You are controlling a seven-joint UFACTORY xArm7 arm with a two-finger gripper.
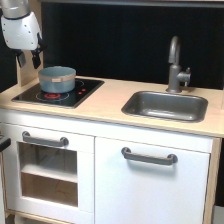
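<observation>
My gripper (29, 64) hangs at the upper left, above and left of the stove. Its two dark fingertips stand apart with nothing visible between them, so it looks open. A blue-grey pot (58, 84) sits on the black stovetop (91, 88), to the right of the gripper and slightly lower. No contact between gripper and pot shows.
A grey metal sink (165, 106) is set into the wooden counter (113, 108), with a tall dark faucet (175, 65) behind it. Bare counter lies between stove and sink. Below are a windowed oven door (83, 190) and a white cabinet door (150, 190).
</observation>
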